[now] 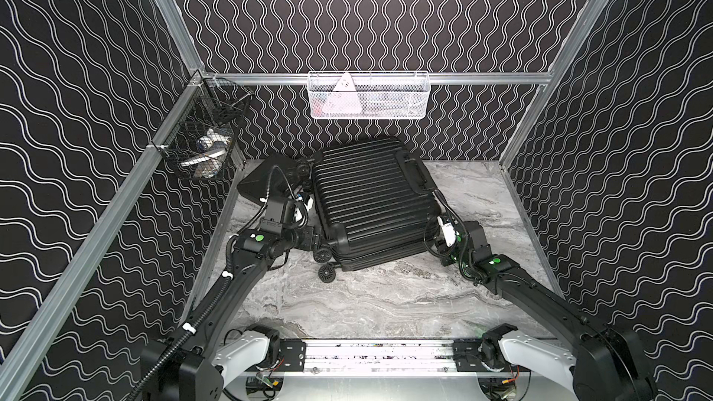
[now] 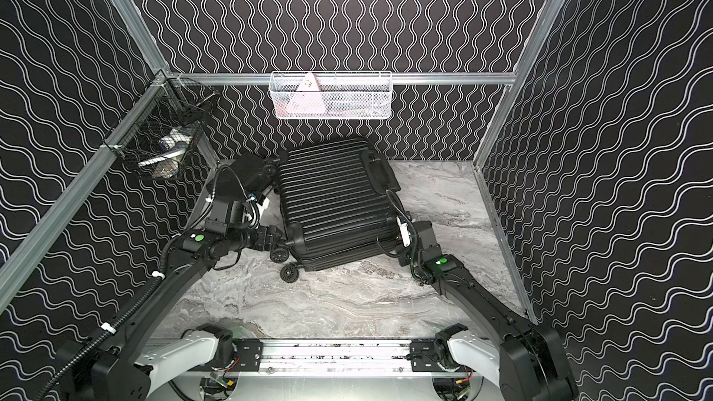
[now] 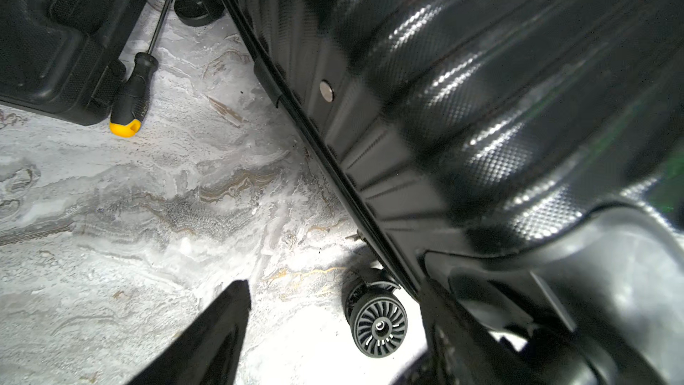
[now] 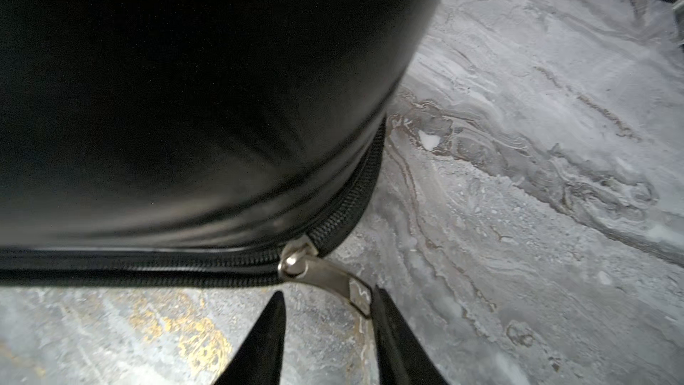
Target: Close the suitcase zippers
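The black ribbed suitcase [image 1: 375, 196] lies flat on the marbled surface, its lid down. Along its lower edge in the right wrist view runs a zipper track [image 4: 142, 267], curving round a corner. A silver zipper pull [image 4: 327, 276] sticks out from the slider at that corner. My right gripper is open just in front of the pull, whose free end reaches across to the right fingertip; whether they touch, I cannot tell. At the suitcase's wheel end, my left gripper stands open with a wheel [image 3: 379, 323] seen between its fingers, apparently beyond them.
A screwdriver [image 3: 133, 96] with a yellow end lies near a black case [image 3: 64, 35] left of the suitcase. A white wire basket [image 1: 390, 96] hangs at the back; a black one [image 1: 194, 144] hangs left. The front surface is clear.
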